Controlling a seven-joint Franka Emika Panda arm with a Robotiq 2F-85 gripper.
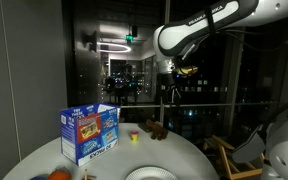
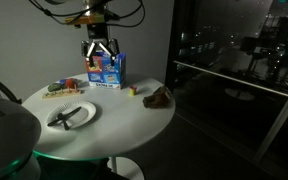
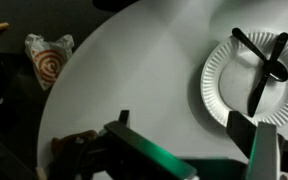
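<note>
High above the round white table (image 2: 134, 130) hangs my gripper, its two fingers wide apart with only bare tabletop seen between them. A white paper plate (image 3: 221, 84) with dark utensils (image 3: 260, 92) on it lies at the right of the wrist view. In exterior view 1 a blue and red snack box (image 1: 90, 133) stands upright at the left of the table. A small yellow and red item (image 2: 133, 91) sits near the middle, and a brown crumpled thing (image 2: 158, 98) rests by the table's edge.
Round red and dark items (image 2: 60, 86) lie on a board beside the box. Off the table, a bag with a red spiral (image 3: 49, 61) shows below. The tabletop between plate and brown thing is clear.
</note>
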